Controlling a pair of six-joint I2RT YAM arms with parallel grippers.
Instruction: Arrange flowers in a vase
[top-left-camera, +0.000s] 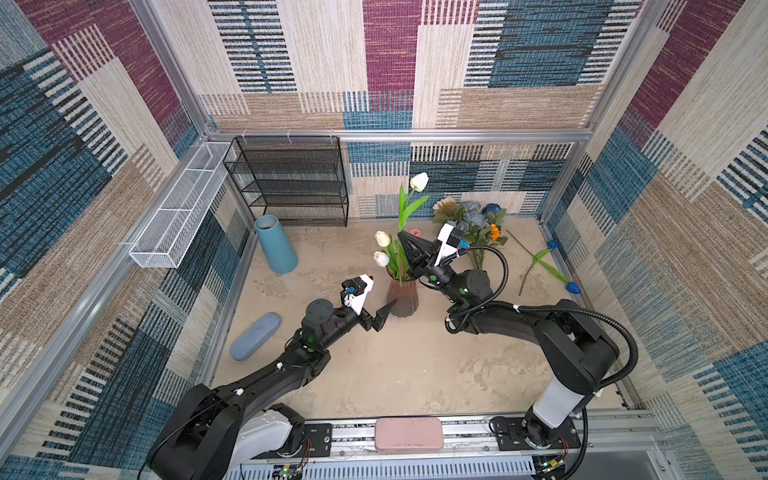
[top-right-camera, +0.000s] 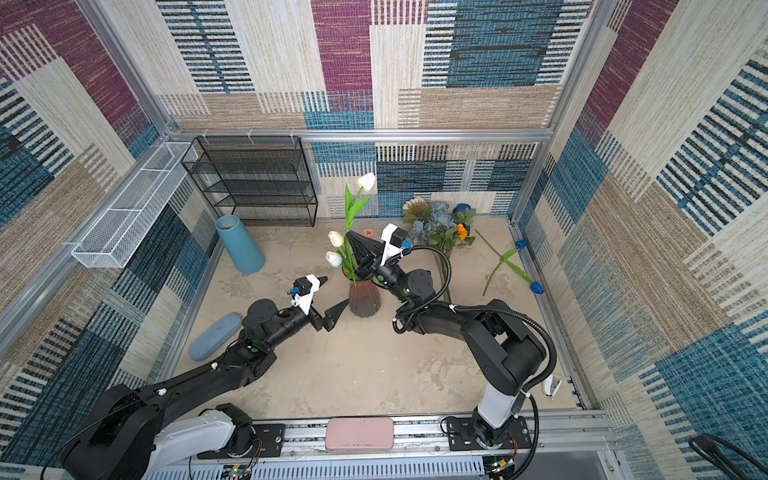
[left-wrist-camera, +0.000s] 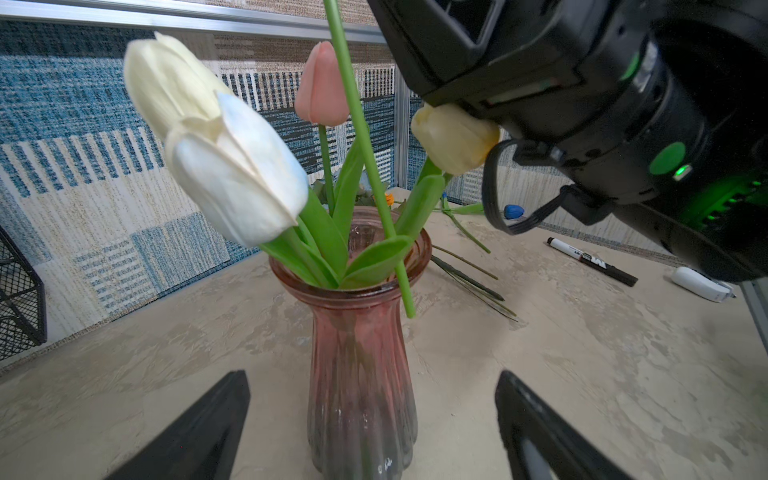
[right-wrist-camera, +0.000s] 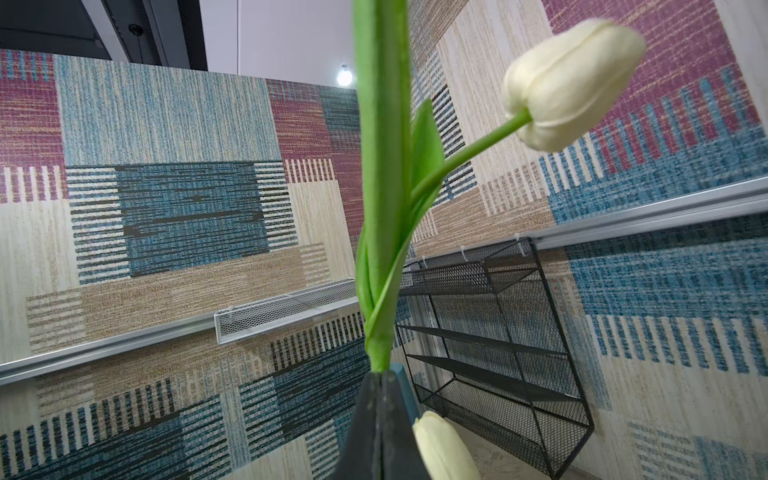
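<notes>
A white tulip stands upright with its green stem pinched between the fingertips of my right gripper. In the left wrist view its stem slants down across the front rim of the ribbed reddish glass vase, the lower end showing in front of the glass, outside it. The vase holds two pale tulips leaning left, a pink tulip and a cream tulip at the right. My left gripper is open low by the vase, fingers to either side of it in the wrist view.
Two blue tulips lie crossed at the right, beside a mixed bunch of flowers. A teal vase and black wire rack stand back left; a blue-grey case lies front left. The front middle table is clear.
</notes>
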